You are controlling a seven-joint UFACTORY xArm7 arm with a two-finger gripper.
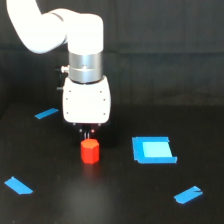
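Observation:
A red block (90,151) with a roughly hexagonal outline stands on the black table, left of the middle of the camera view. The white gripper (88,133) points straight down with its dark fingertips just above or behind the block's top. The block's upper part covers the fingertips' lower ends, so I cannot tell whether they touch it or how far apart they are.
To the right, a light square (157,149) framed in blue tape lies on the table. Single strips of blue tape (18,186) mark the table's left and right sides. Around the block the black surface is clear.

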